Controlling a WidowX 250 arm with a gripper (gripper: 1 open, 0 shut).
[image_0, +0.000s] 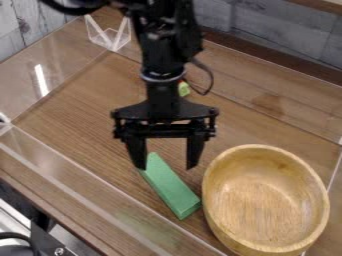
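Observation:
My black gripper (166, 148) hangs open in the middle of the view, its two fingers pointing down above the upper end of a green block (171, 187) that lies on the wooden table. Nothing shows between the fingers. A small piece of light green (185, 89) shows behind the arm; the rest of what is there is hidden by it.
A large tan bowl (265, 200) fills the lower right, beside the green block. A clear bin-like object (110, 30) stands at the top left. The wooden table (67, 130) is bare on the left and upper right.

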